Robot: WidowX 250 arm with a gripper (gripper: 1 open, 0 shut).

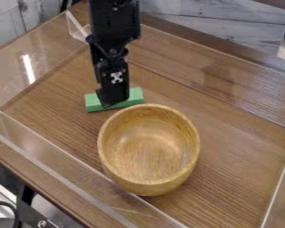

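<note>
My black gripper (pixel 110 82) hangs from the top centre, its fingertips at a green block (pixel 128 99) lying flat on the wooden table. Its fingers stand open; whether they reach around the block or only above it is unclear. A round, empty wooden bowl (pixel 148 174) sits just in front of the block, at the lower centre.
The wooden table (pixel 228 89) is clear on the right. A pale wall or panel lines the back. Dark cables lie at the bottom left, beyond the table's edge.
</note>
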